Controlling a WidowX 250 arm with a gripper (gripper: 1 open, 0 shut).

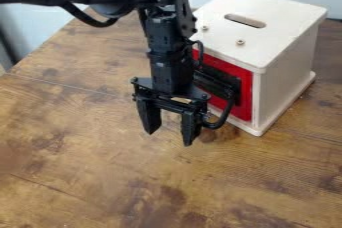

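Note:
My black gripper [170, 124] points down over the wooden table, in front of a pale wooden box [281, 62], with its two fingers apart and nothing visible between them. The box has a slot and small round knobs on its top, and a red front panel [238, 112] with a dark part that is partly hidden behind the gripper and its cable.
The table [94, 172] is bare to the left and in front of the gripper. Its far edge runs behind the arm at the upper left, with a pale wall beyond.

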